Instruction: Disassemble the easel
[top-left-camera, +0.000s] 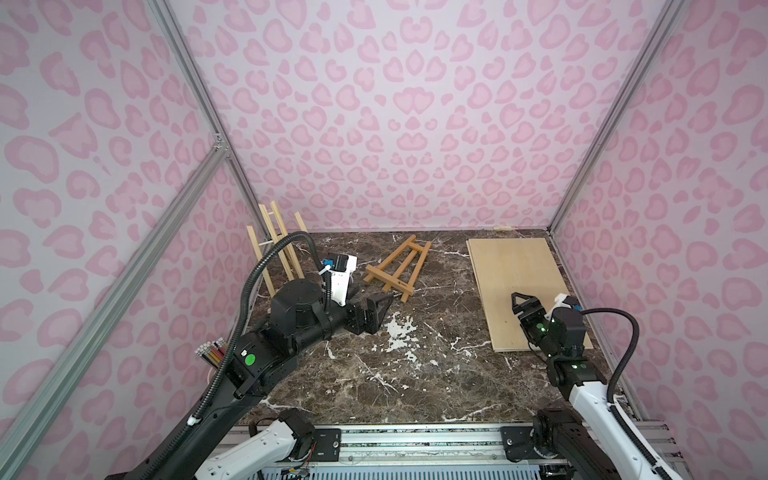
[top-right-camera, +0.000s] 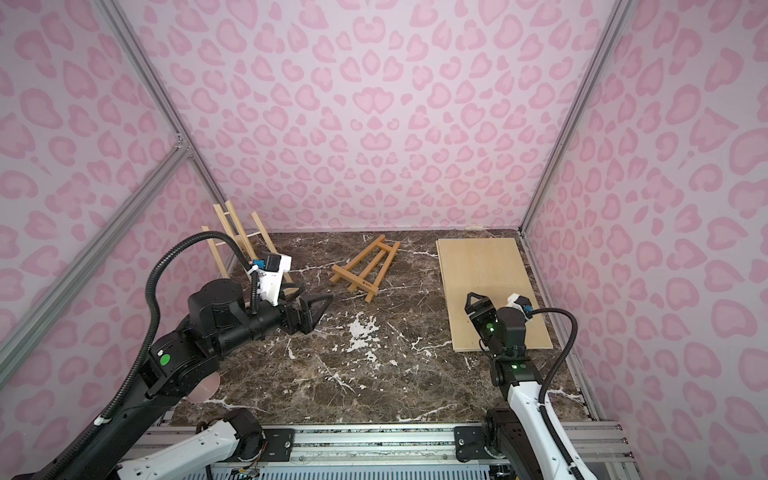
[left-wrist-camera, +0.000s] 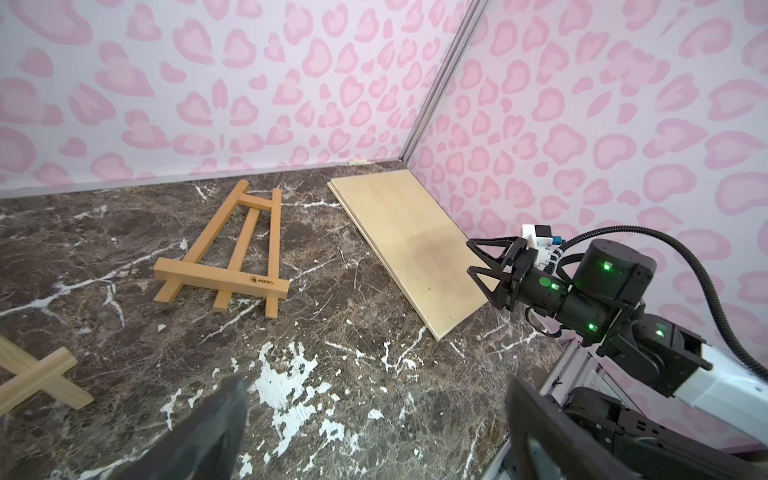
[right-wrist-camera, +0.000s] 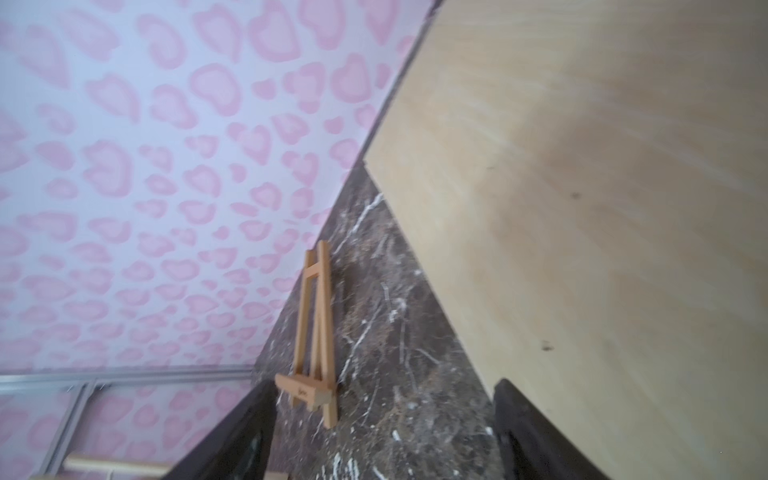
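Note:
A small brown wooden easel (left-wrist-camera: 220, 277) lies flat on the marble table near the back, its crossbar (left-wrist-camera: 232, 280) across its legs. At the left stands a taller pale wooden easel (top-left-camera: 278, 228), partly hidden by my left arm; its crossing pale bars (left-wrist-camera: 48, 372) reach into the left wrist view. My left gripper (top-left-camera: 382, 312) hangs in the air in front of the brown easel, open and empty. Over the near part of the pale wooden board (top-left-camera: 516, 264) at the right is my right gripper, open, with nothing between its fingers.
Two boards seem stacked, judging by the doubled left edge (left-wrist-camera: 384, 268). A bundle of thin rods (top-left-camera: 210, 352) stands at the left behind my left arm. White marble patches (top-left-camera: 397, 332) mark the clear table middle. Patterned walls close the back and sides.

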